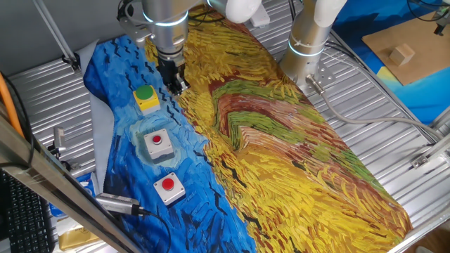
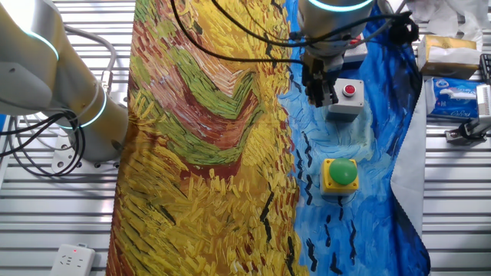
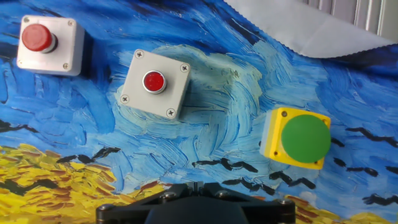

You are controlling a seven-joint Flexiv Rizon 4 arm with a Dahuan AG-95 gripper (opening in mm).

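Note:
Three push-button boxes lie in a row on the blue side of a painted cloth. The green button [image 3: 306, 139] sits on a yellow box, at the right in the wrist view. In the middle is a grey box with a small red button [image 3: 154, 81]. A white box with a larger red button [image 3: 38, 38] lies at the upper left. My gripper shows at the bottom edge, its fingertips together and nothing visible between them. In exterior view 1 the gripper [image 1: 181, 89] hangs near the blue-yellow border, beside the yellow box and apart from all buttons.
The painted cloth [image 1: 281, 179] covers most of the slatted metal table, and its yellow side is clear. A metal post [image 1: 53, 176] crosses the near left. A cabled device [image 1: 118, 204] lies by the cloth's left edge. Cables hang across exterior view 2.

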